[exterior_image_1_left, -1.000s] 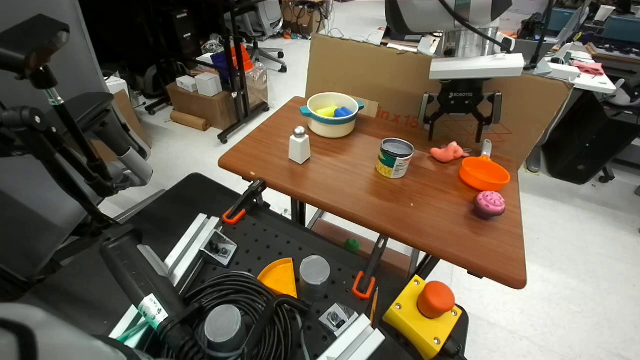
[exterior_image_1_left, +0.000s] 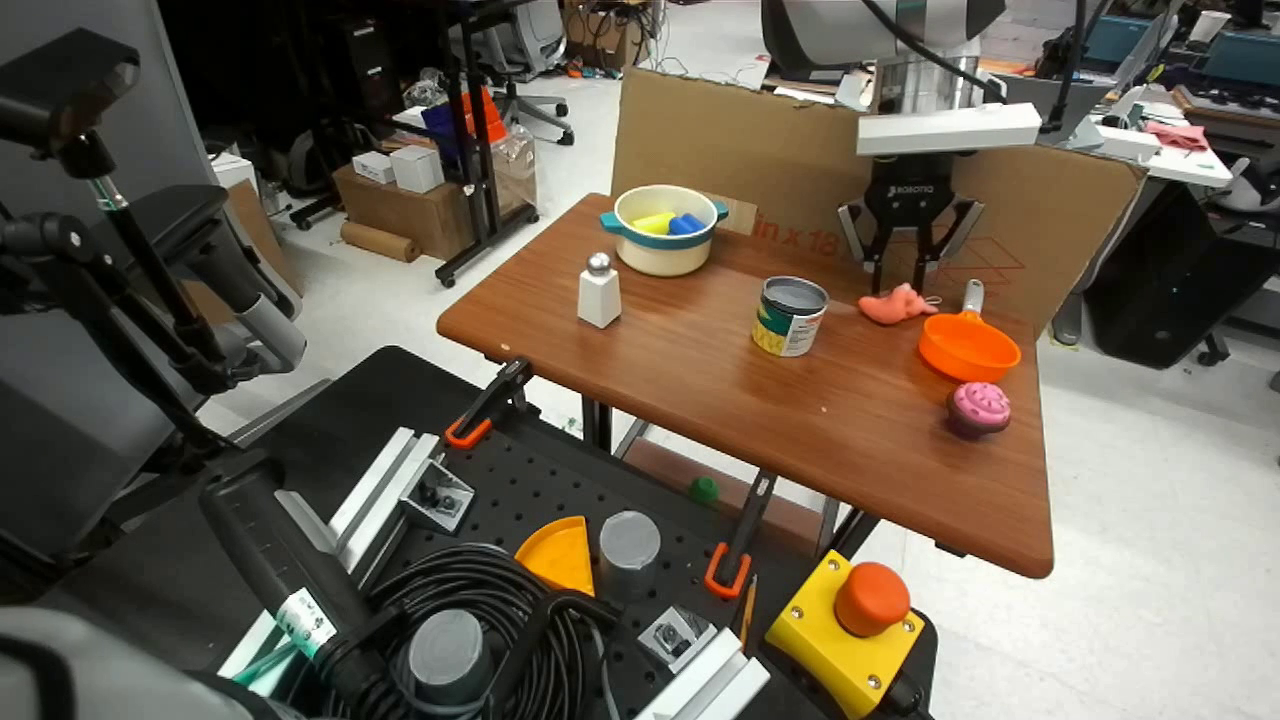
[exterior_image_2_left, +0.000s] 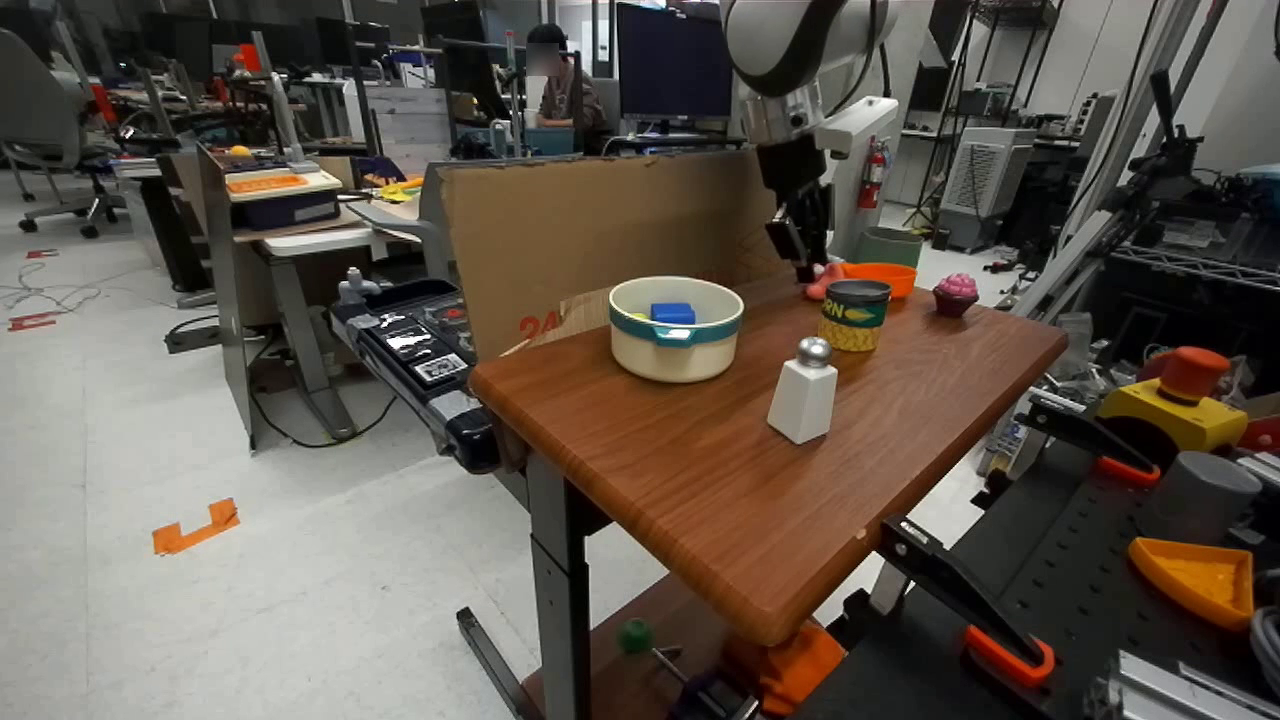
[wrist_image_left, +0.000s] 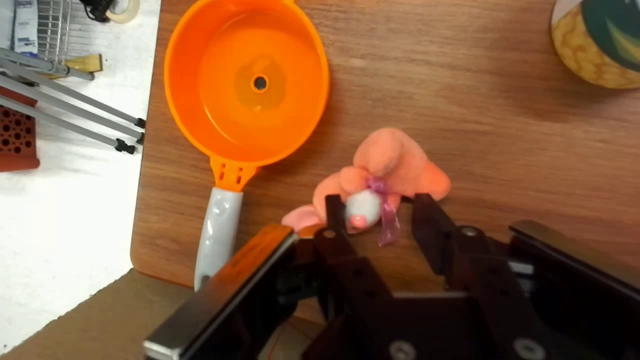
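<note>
A soft coral-pink toy (exterior_image_1_left: 895, 305) lies on the brown table (exterior_image_1_left: 720, 348), close to the cardboard at the back. Just over it, my gripper (exterior_image_1_left: 897, 289) points down with its fingers part open. In the wrist view the toy (wrist_image_left: 390, 157) shows a white patch and a purple ribbon between the two fingertips. The left fingertip (wrist_image_left: 334, 207) overlaps the toy's outline, while a gap shows between the ribbon and the right one. Whether either finger touches the toy cannot be told. Exterior view 2 shows the toy (exterior_image_2_left: 823, 281) partly behind the can.
An orange strainer (exterior_image_1_left: 969, 346) lies close beside the toy, with a pink-topped cupcake (exterior_image_1_left: 979, 408) nearby. Left of the toy stand a corn can (exterior_image_1_left: 788, 318), a white shaker (exterior_image_1_left: 599, 294) and a cream pot (exterior_image_1_left: 663, 246) holding blue and yellow pieces. Cardboard (exterior_image_1_left: 744, 138) walls the back edge.
The gripper's fingers have drawn much closer together. My gripper has shifted slightly left and lower, its fingertips now at the toy. The other table objects look unmoved.
</note>
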